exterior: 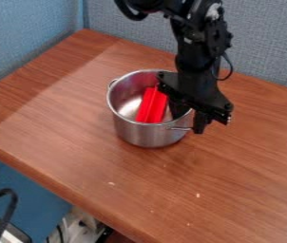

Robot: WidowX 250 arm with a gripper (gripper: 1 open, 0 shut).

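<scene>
A steel pot (129, 128) with side handles stands on the wooden table (64, 157). Red objects (150, 103) lie inside it. My black gripper (200, 121) reaches down over the pot's right side, its tips by the right handle. It is shut, and seems to be on the pot's rim or handle, though the dark fingers partly hide the contact.
Free table surface lies left, right and in front of the pot. Padded blue-grey walls (19, 33) border the back and left. A dark cable and clutter sit beyond the front left edge.
</scene>
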